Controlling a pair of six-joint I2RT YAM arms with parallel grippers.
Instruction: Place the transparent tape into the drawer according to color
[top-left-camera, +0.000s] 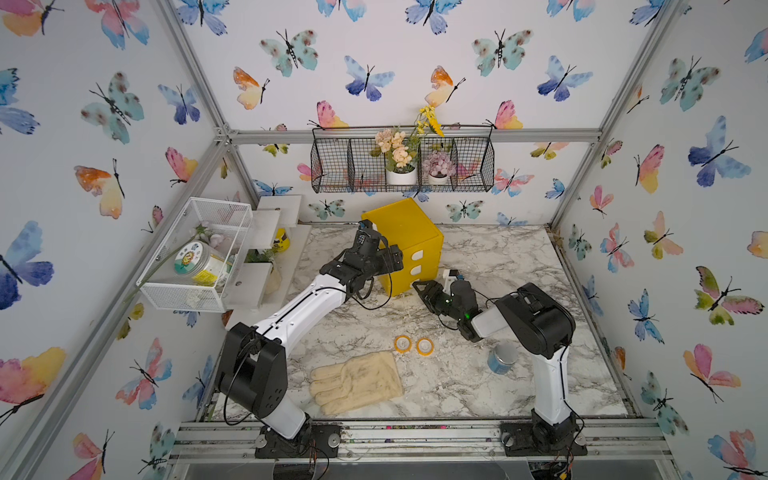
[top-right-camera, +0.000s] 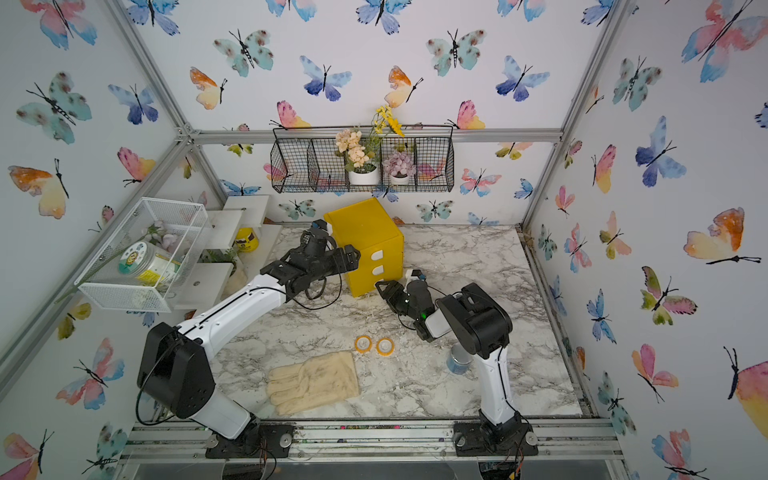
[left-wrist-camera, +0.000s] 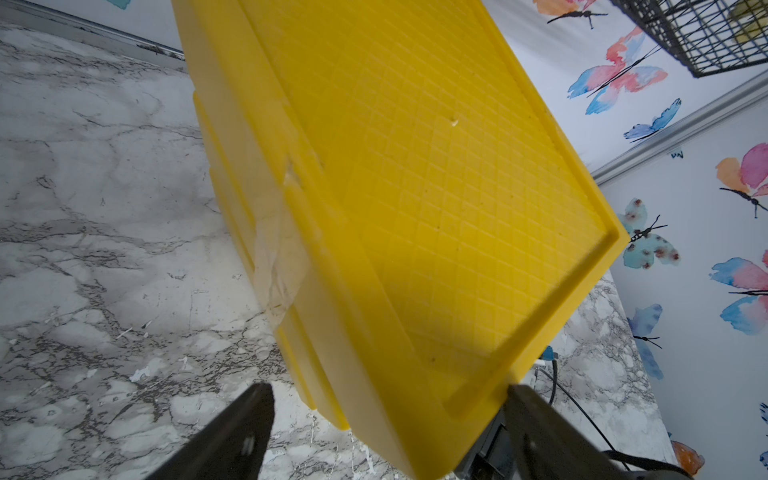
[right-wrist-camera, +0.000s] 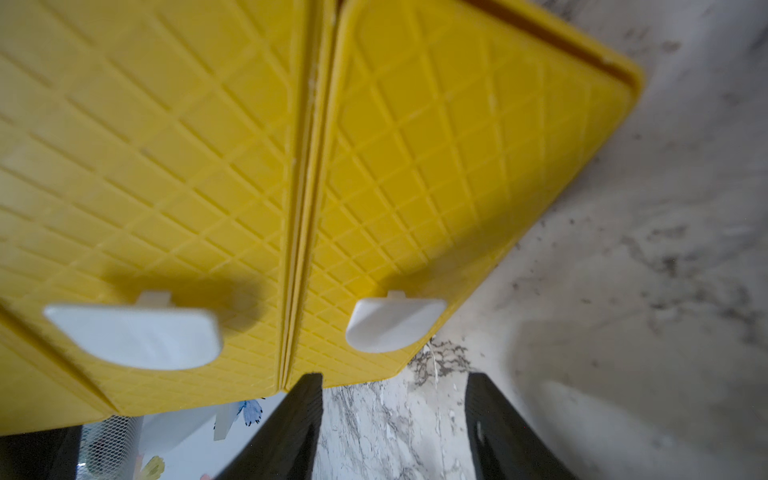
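Observation:
Two orange-rimmed tape rings, the left tape (top-left-camera: 395, 345) and the right tape (top-left-camera: 433, 347), lie flat side by side on the table. Behind them stands the yellow drawer cabinet (top-left-camera: 402, 221), its drawers shut. My left gripper is open, fingers apart on either side of the cabinet's top corner; the right finger (left-wrist-camera: 534, 428) meets or nearly meets its edge. Low before the drawer fronts, my right gripper stands open with nothing between its fingers. Ahead of it are the lowest drawer's white handle (right-wrist-camera: 396, 325) and the white handle (right-wrist-camera: 144, 337) of the drawer above.
A beige glove (top-left-camera: 357, 384) lies at the front left of the table, and a blue-grey tin (top-left-camera: 502, 359) at the front right. White shelves and a white basket (top-left-camera: 188, 297) stand at left. A black wire rack (top-left-camera: 332, 168) hangs behind the cabinet. The table's back right is clear.

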